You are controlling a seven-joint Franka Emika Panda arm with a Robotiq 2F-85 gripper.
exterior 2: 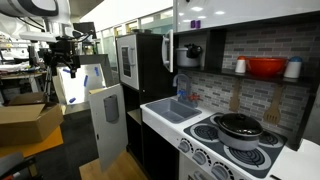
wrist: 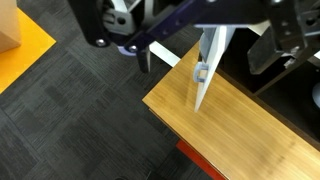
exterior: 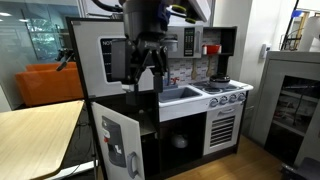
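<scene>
In exterior view 1, a toy kitchen's lower white door (exterior: 122,140) stands swung open, its handle on the outer side. My gripper (exterior: 146,82) is in front of the upper cabinet, higher than this door. Exterior view 2 shows the gripper (exterior 2: 65,68) at the left, also above the level of the open door (exterior 2: 110,128). From the wrist, the door's edge (wrist: 212,60) runs through the gap between my widely parted fingers. The door seems to lie below them. I see nothing gripped.
A sink (exterior: 180,94) and a stove with a dark pot (exterior 2: 240,130) are on the counter. A wooden table (exterior: 40,135) stands left of the kitchen. In exterior view 2, a cardboard box (exterior 2: 30,125) sits at the left.
</scene>
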